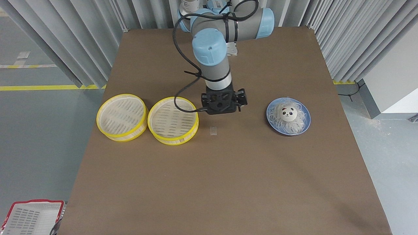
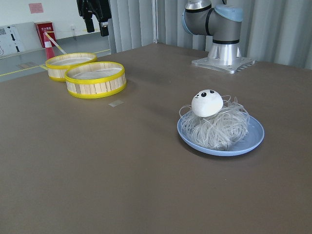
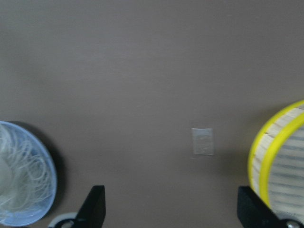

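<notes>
A white panda-faced ball (image 1: 289, 113) sits on a nest of white strands in a blue plate (image 2: 253, 141) on the right side of the table in the front view. Two round bamboo baskets with yellow rims, one left (image 1: 121, 114) and one right (image 1: 173, 119), stand side by side on the left. My black gripper is raised above the table between the plate and the right basket, its fingers apart with nothing between them.
The brown table (image 1: 227, 180) is clear in front and between plate and baskets, apart from a small pale patch (image 1: 213, 131). A red-rimmed crate (image 1: 33, 217) is on the floor at lower left.
</notes>
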